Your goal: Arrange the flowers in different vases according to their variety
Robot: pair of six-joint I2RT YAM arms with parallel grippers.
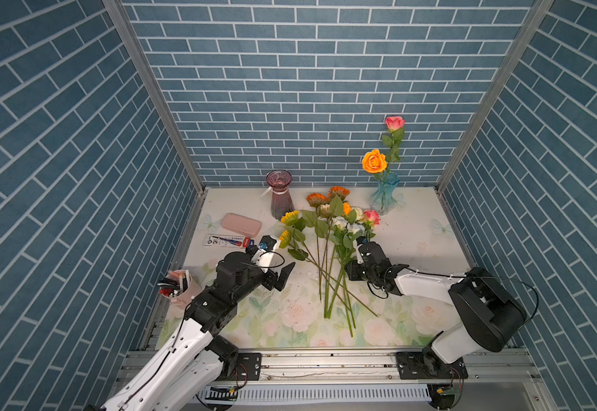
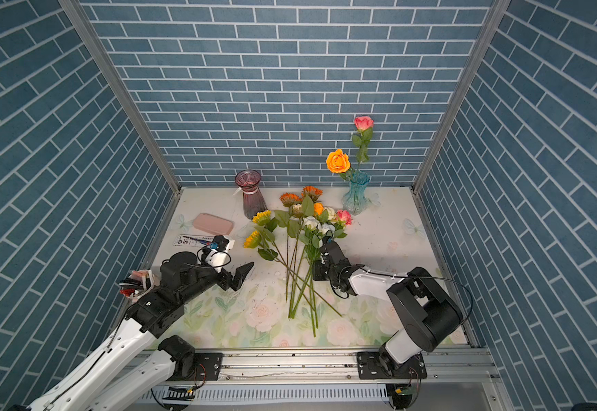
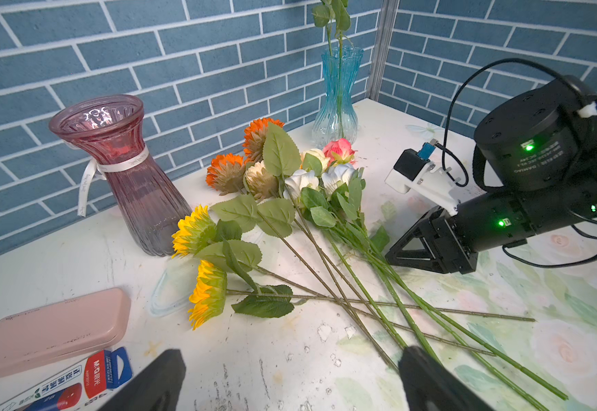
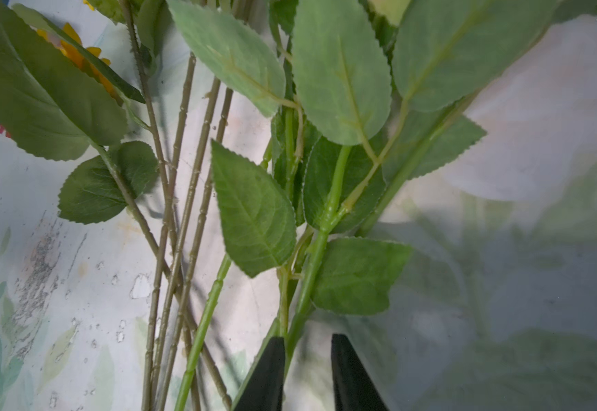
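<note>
A loose bunch of sunflowers, orange flowers, white roses and pink rose lies mid-table, stems toward the front. The blue vase at back right holds an orange and a pink rose. An empty purple vase stands at back left. My right gripper is down among the green stems below the leaves, fingers part apart, a stem just beside the left finger; whether it encloses one is unclear. My left gripper hangs open left of the bunch, empty.
A pink case, a packet and a pink pen cup occupy the left side. The table's right front is clear.
</note>
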